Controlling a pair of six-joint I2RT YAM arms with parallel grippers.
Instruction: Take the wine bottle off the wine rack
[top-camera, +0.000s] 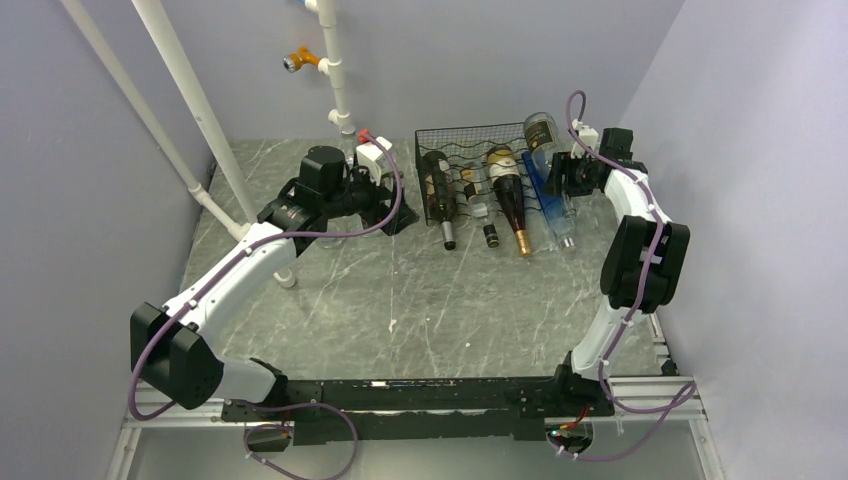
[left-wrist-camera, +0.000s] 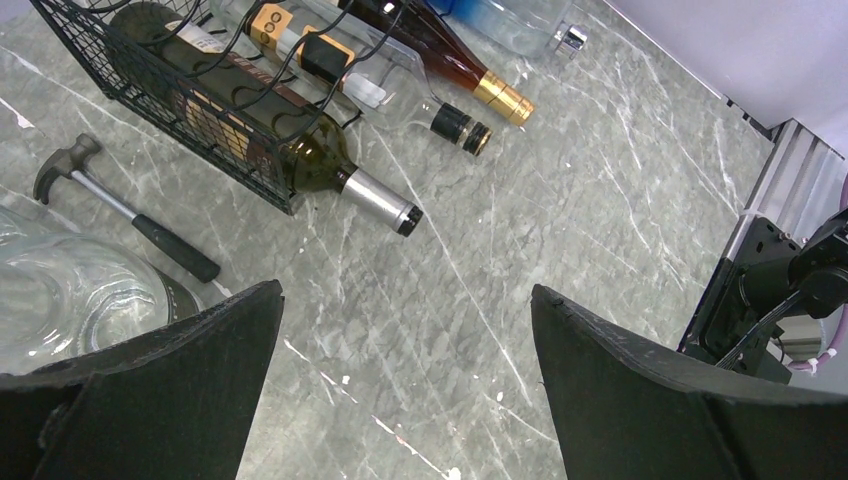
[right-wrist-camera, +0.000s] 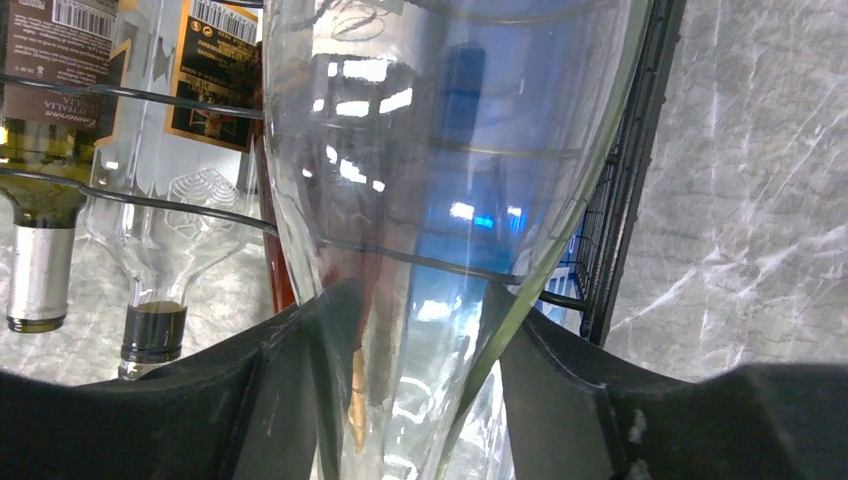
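The black wire rack (top-camera: 465, 131) at the back holds several bottles lying with their necks toward the front. A clear glass bottle (top-camera: 538, 128) with a dark label lies over a blue bottle (top-camera: 548, 212) at its right end. My right gripper (top-camera: 558, 178) is at the clear bottle's side; in the right wrist view its fingers (right-wrist-camera: 270, 395) stand on either side of the narrowing clear glass (right-wrist-camera: 400, 100). Whether both press on it cannot be told. Left of the rack, my left gripper stands open, with only bare table between its fingers.
Also in the rack are a dark green bottle (top-camera: 439, 190), a small clear bottle (top-camera: 478, 200) and a brown bottle (top-camera: 508, 190). A hammer (left-wrist-camera: 125, 207) and a glass vessel (left-wrist-camera: 90, 300) lie left of it. The front table is clear.
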